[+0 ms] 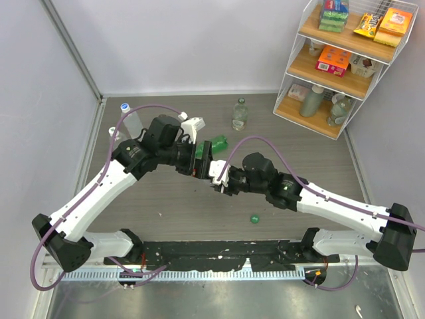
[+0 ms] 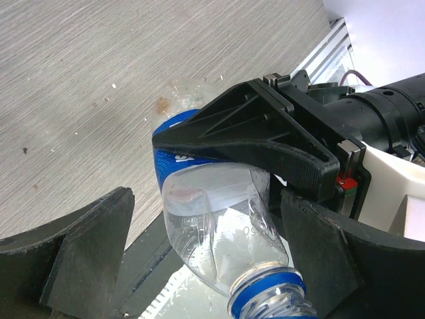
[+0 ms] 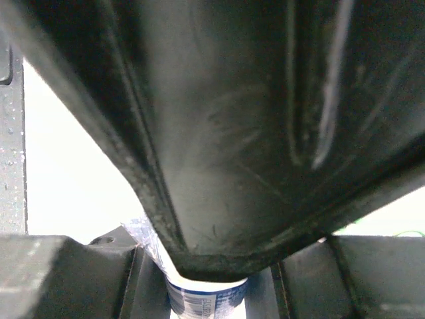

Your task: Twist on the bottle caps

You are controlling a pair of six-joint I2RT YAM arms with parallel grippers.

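My two grippers meet over the table's middle. My right gripper point(image 1: 216, 174) is shut on a clear bottle with a blue label point(image 2: 212, 219); its black fingers point(image 2: 246, 126) cross the label in the left wrist view. My left gripper point(image 1: 199, 163) stands open around the bottle's neck point(image 2: 269, 292), where a blue ring shows. In the right wrist view a black finger hides most of the bottle point(image 3: 206, 299). A small green cap point(image 1: 254, 218) lies on the table below the arms.
Two clear bottles point(image 1: 133, 121) stand at the left, a green bottle point(image 1: 214, 145) lies behind the grippers, and another bottle point(image 1: 240, 114) stands at the back. A shelf rack point(image 1: 339, 83) occupies the back right. The front right of the table is clear.
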